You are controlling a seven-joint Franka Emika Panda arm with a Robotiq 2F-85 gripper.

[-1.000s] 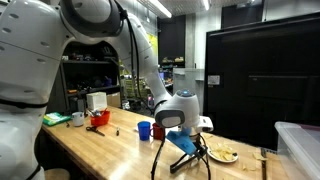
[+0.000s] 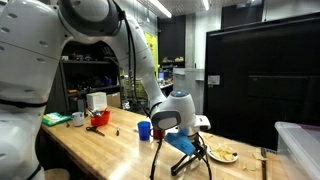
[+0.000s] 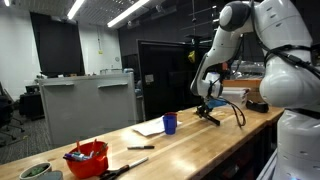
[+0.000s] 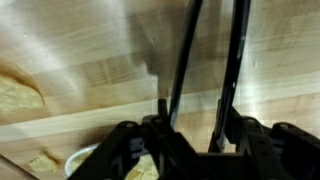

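My gripper is low over the right part of the wooden table, its fingers apart in the wrist view. Two long, thin black strips (image 4: 186, 55), apparently the arms of a tongs-like tool, run from the fingertips to the top edge of that view. Exterior view 1 shows the dark tool (image 2: 184, 163) beneath the gripper, and exterior view 2 shows it slanting (image 3: 208, 117). How firmly the fingers bear on it is not clear. A white plate (image 2: 229, 158) with yellowish pieces lies just right of the gripper.
A blue cup (image 2: 145, 132) stands left of the gripper. Farther off are a red container (image 3: 88, 165) with tools and a black-handled tool (image 3: 125, 168). Pale brown pieces (image 4: 15, 95) lie at the wrist view's left. At right stands a translucent bin (image 2: 300, 145). The table's front middle is clear.
Over the last second the gripper has shifted slightly to the left in exterior view 1, covering more of the red cup behind it. Plate and table items stay put.
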